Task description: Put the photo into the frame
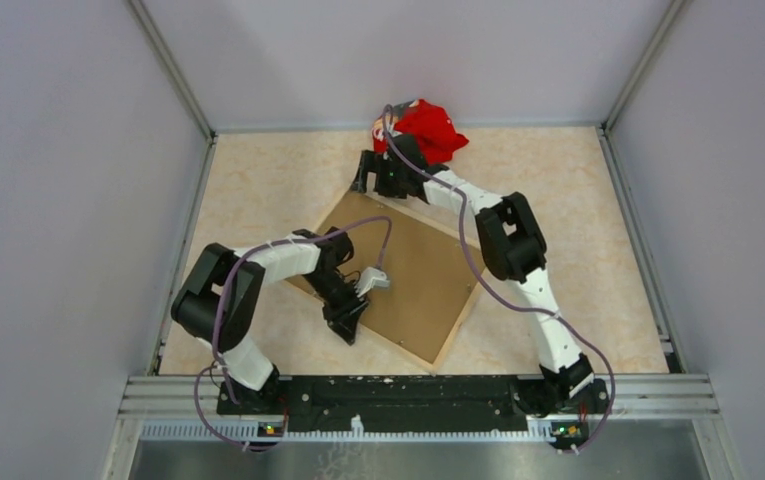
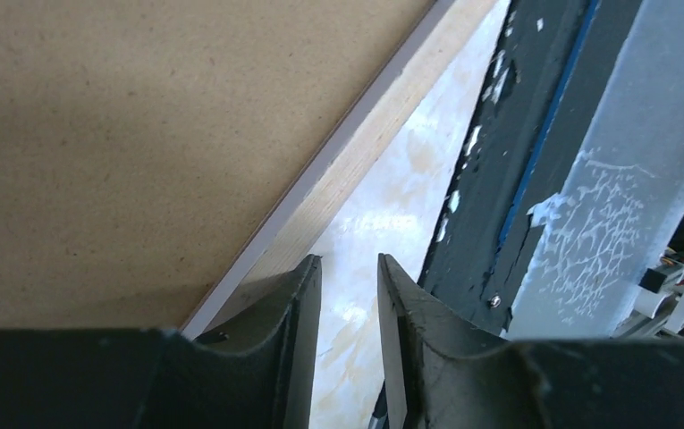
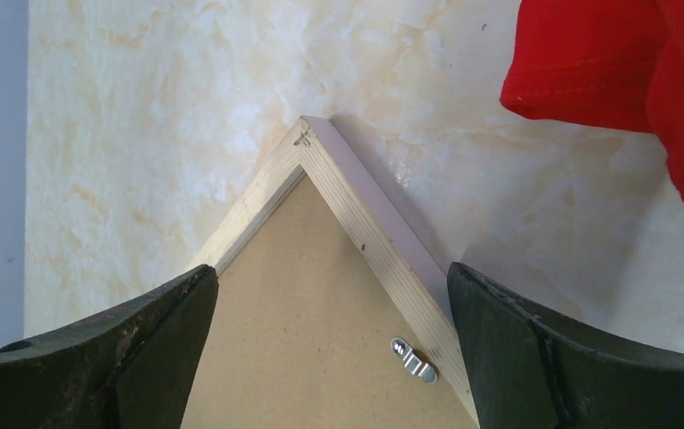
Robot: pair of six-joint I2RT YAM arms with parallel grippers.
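Note:
The picture frame lies back side up and turned askew on the table, its brown backing board [image 1: 416, 262] framed by pale wood [image 3: 365, 241]. No photo shows in any view. My left gripper is partly open beside the frame's outer side [image 2: 356, 143]; only tabletop shows between its fingertips. At the far corner, my right gripper stands wide open over the frame, one finger [image 3: 485, 331] against or very near the outer side of a wooden bar. A small metal clip [image 3: 414, 360] sits beside that bar.
Close to the right gripper, a crumpled red cloth [image 1: 430, 128] lies at the back of the table. Clear tabletop [image 1: 578, 230] stretches to the right, with more at the left [image 1: 258, 190]. A dark strip [image 1: 408, 400] borders the front edge.

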